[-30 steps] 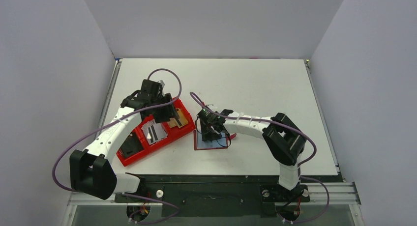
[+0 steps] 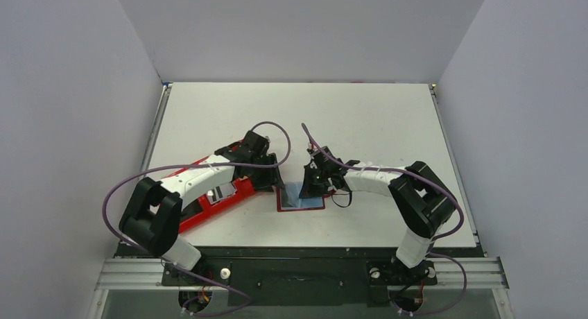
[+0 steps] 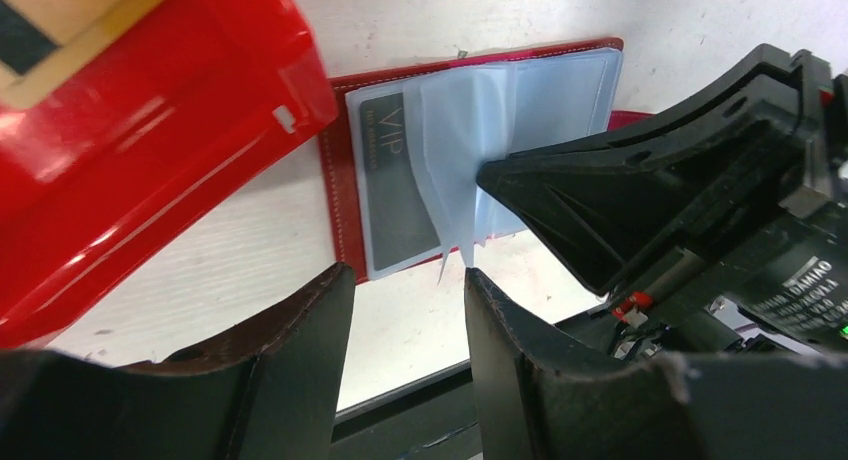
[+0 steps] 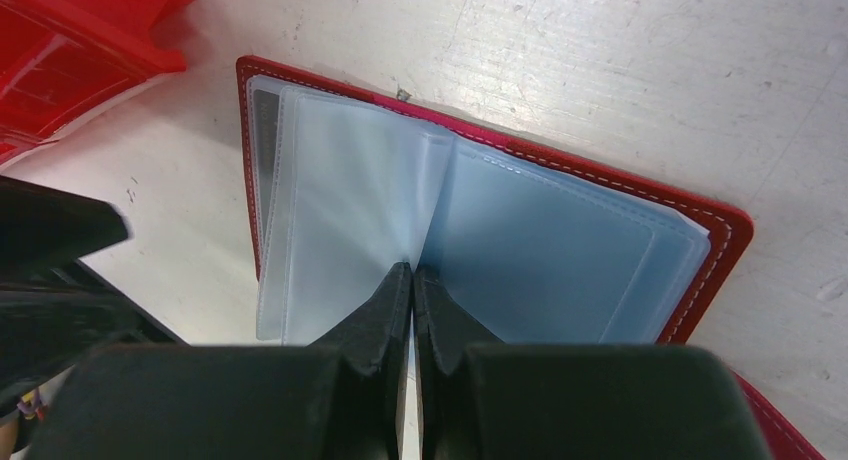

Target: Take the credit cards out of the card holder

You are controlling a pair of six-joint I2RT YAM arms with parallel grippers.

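The card holder point(image 3: 345, 210) lies open on the table, a red-edged wallet with clear plastic sleeves point(image 4: 560, 250). A grey card marked VIP point(image 3: 390, 185) shows at its left side. My right gripper is shut with its tips pinching a clear sleeve, which stands lifted along the middle; no card shows between its fingers. My left gripper is open just left of the holder, its fingertips at the near edge, beside the lifted sleeve.
A red tray point(image 2: 218, 204) with several compartments holding cards lies to the left, under my left arm. The back and right of the table are clear.
My left gripper has moved right, from over the red tray to the holder. My right gripper has shifted right across the holder, and more of the holder's left side shows.
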